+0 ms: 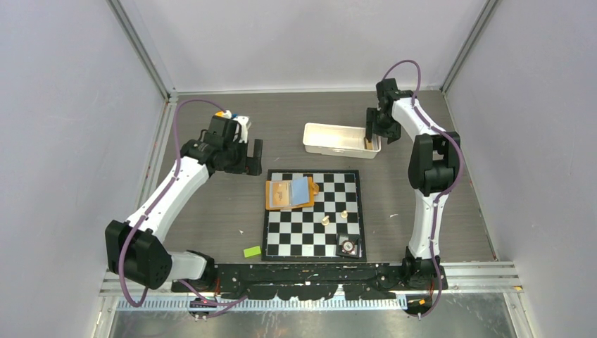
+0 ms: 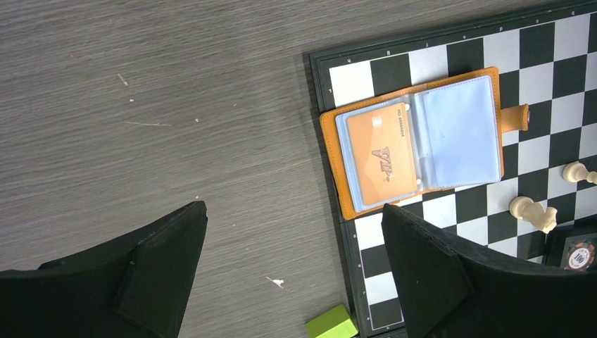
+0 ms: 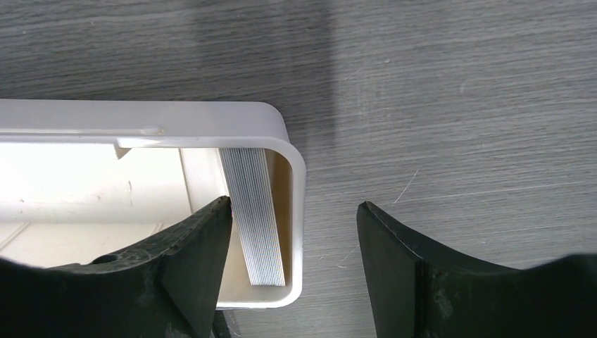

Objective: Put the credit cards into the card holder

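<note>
The card holder [image 2: 461, 134] lies spread on the chessboard, brown outside with pale blue sleeves. An orange card [image 2: 384, 155] is in its left side. In the right wrist view a stack of cards [image 3: 255, 218] stands on edge inside the white tray [image 3: 298, 232], leaning near the right end wall. My right gripper has its fingers apart over that end: one reaches the left side of the stack, the other is to the right of the tray wall. Over bare table, left of the chessboard, my left gripper is open and empty.
On the chessboard [image 1: 303, 239] are two pale chess pieces [image 1: 325, 220] [image 1: 344, 214] and a dark boxed item [image 1: 348, 245]. A green block [image 1: 252, 251] lies by its lower left corner. Bare table separates the tray from the board.
</note>
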